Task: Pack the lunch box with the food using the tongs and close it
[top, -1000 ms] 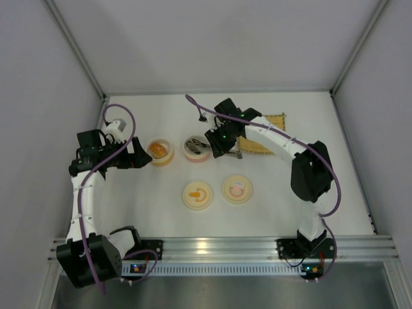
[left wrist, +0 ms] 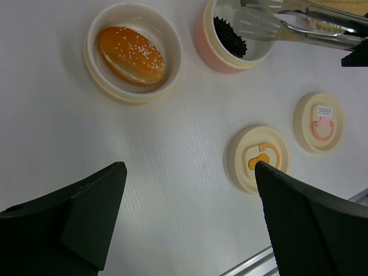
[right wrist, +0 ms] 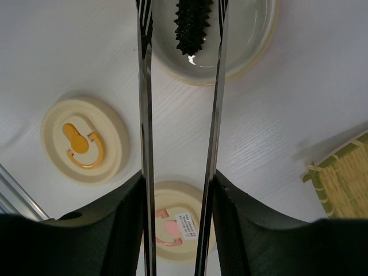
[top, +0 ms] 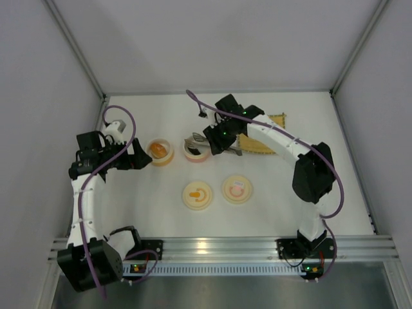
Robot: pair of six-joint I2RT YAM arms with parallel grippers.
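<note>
A pink-rimmed container (left wrist: 206, 35) holds a dark, spiky roll (right wrist: 191, 29). My right gripper (top: 198, 143) has long steel tongs, their tips open over this container on either side of the roll. A bun (left wrist: 131, 54) with sesame seeds sits in a cream bowl (left wrist: 95, 63) to the left. My left gripper is open and empty over the table, left of the bowls. Two round lids, one with an orange latch (top: 197, 196) and one with a pink latch (top: 237, 190), lie in front of the containers.
A woven bamboo tray (right wrist: 339, 184) lies at the back right, partly under the right arm. The white table (top: 309, 116) has free room at the back and along the right side. Metal rails run along the front edge.
The right gripper's tongs have shifted slightly up over the pink container since about a second ago. The left arm has stayed in place.
</note>
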